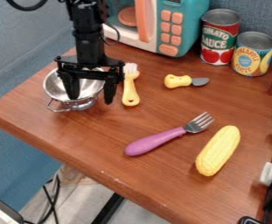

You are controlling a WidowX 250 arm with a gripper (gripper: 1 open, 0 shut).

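My black gripper [91, 84] hangs over a metal colander [63, 101] at the left of the wooden table, its fingers low at the colander's rim; whether anything sits between them I cannot tell. Just right of it lies a yellow-handled utensil [131, 89]. A yellow-handled knife [180, 81], a fork with a purple handle [156, 140] and a yellow corn cob [218, 150] lie on the table.
A teal toy microwave [179, 22] and two cans [219, 39] stand at the back. A dark appliance with white knobs lines the right edge. The front-left of the table [80, 131] is clear.
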